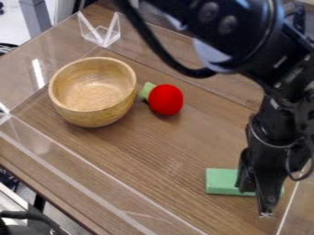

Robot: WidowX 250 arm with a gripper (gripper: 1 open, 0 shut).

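Observation:
My black gripper [265, 200] is low over the table's right side, shut, its fingers in front of a green rectangular block [229, 181], whose right part they hide. I see nothing clearly held between the fingertips. A red ball-like object [166, 100], with a small green piece [147, 91] at its left, lies near the middle of the wooden table [135, 174].
A wooden bowl [98, 92] stands at the left. A clear plastic piece [101, 27] sits at the back left. The table's left edge runs down the left side, and its centre and front left are bare.

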